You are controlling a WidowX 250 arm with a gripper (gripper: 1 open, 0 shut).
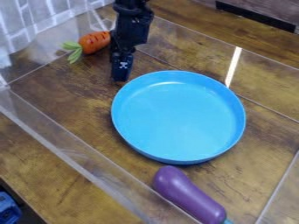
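Note:
My dark gripper (121,63) reaches down from the top, open, its fingertips low over the wooden surface just behind a blue plate (177,117). An orange carrot (93,41) with green leaves lies to the gripper's left. At the bottom right lies a purple eggplant (187,194), in front of the plate.
Clear plastic walls and edges (59,123) run along the left and around the surface. The wood left of the plate is bare. A small blue object (5,210) sits at the lower left corner.

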